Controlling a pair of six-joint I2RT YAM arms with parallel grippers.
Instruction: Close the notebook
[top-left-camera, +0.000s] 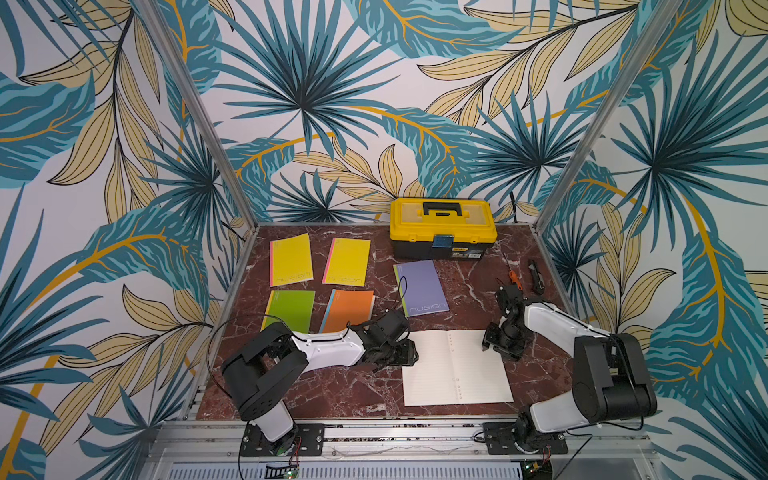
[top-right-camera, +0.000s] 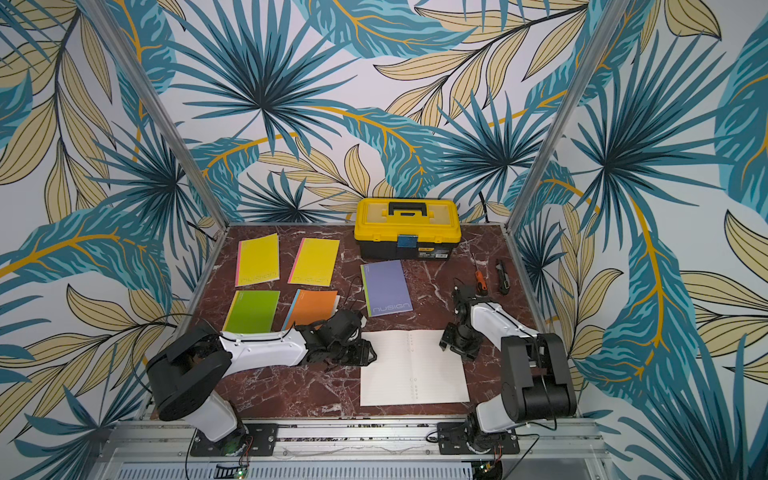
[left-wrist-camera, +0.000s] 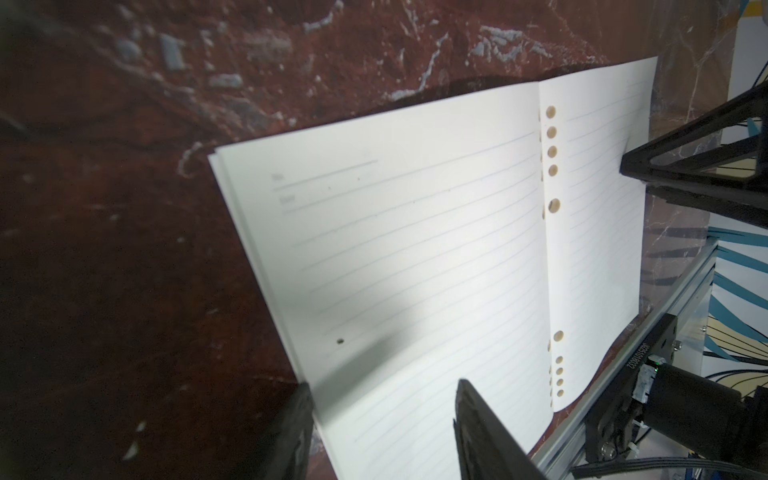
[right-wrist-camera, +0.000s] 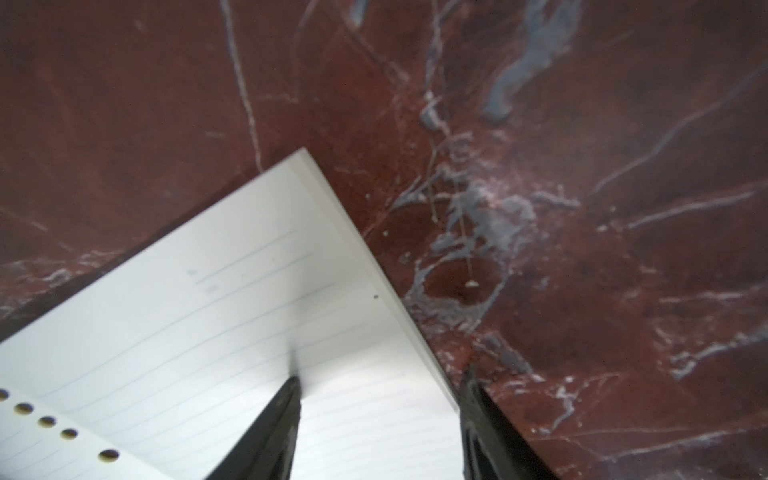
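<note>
The notebook (top-left-camera: 432, 372) lies open and flat near the table's front edge, lined white pages up, with its punched spine running down the middle. My left gripper is open at the notebook's left edge; one finger (left-wrist-camera: 289, 440) is by that edge and the other over the page. At the opposite edge is my right gripper, its fingers apart. One of its fingers (right-wrist-camera: 268, 436) is over the right page, the other (right-wrist-camera: 488, 436) beside the page edge. Whether any fingertip touches paper, I cannot tell.
A purple notebook (top-left-camera: 424, 289) lies just behind the open one. Yellow, green (top-left-camera: 289, 310) and orange (top-left-camera: 349, 308) notebooks lie to the left. A yellow-lidded toolbox (top-left-camera: 443, 228) stands at the back, and two tools, one a dark cutter (top-left-camera: 536, 277), lie at the right.
</note>
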